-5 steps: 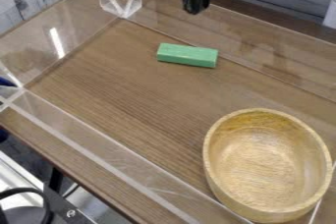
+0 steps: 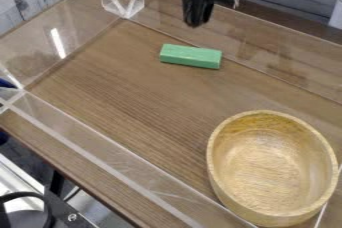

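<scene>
A green rectangular block (image 2: 190, 56) lies on the wooden table in the upper middle. Above and behind it, at the top of the camera view, hangs my dark gripper (image 2: 198, 14), blurred, with nothing visible between its fingers; it looks shut. A round pale wooden bowl (image 2: 267, 172) sits at the lower right.
Clear acrylic panels (image 2: 80, 162) edge the table at left and front, with a small clear bracket (image 2: 122, 2) at the back left. Dark cables (image 2: 27, 197) lie at the bottom-left corner. The middle of the table is free.
My gripper has shifted slightly at the top of the view, reaching a little lower than about a second ago. The block and bowl are unmoved.
</scene>
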